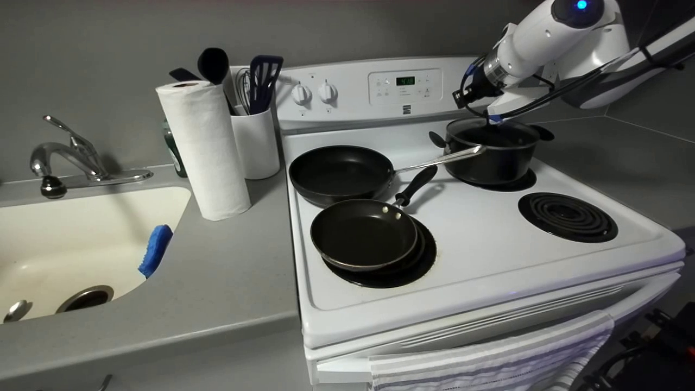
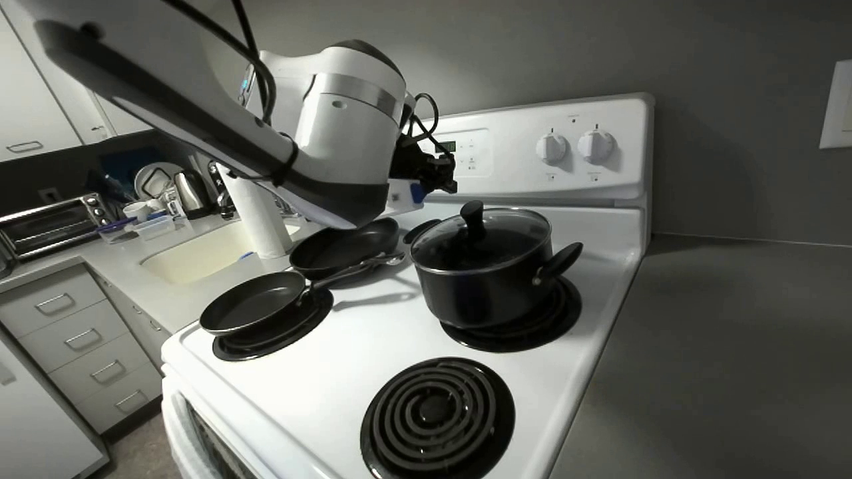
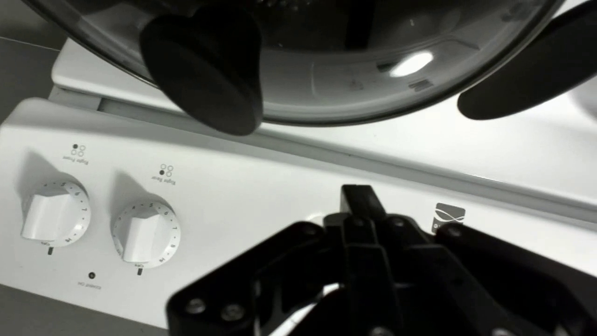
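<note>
My gripper is shut, with nothing showing between its fingers. It hangs in front of the stove's control panel [image 3: 268,201], between the logo and the two right-hand knobs in the wrist view. One is the right rear knob [image 3: 146,234], the other the right front knob [image 3: 55,215]; the pointers of both are near their bottom marks. In exterior view 2 the gripper [image 2: 447,174] is above and behind the lidded black pot [image 2: 487,283], apart from it. The pot's lid knob [image 2: 473,215] stands upright, and the pot sits on the right rear burner.
Two black pans, a larger one [image 1: 342,172] and a smaller one [image 1: 365,234], occupy the stove's left side. The right front burner [image 1: 567,216] is bare. A paper towel roll [image 1: 205,150] and utensil crock [image 1: 257,143] stand on the counter beside the sink [image 1: 39,228].
</note>
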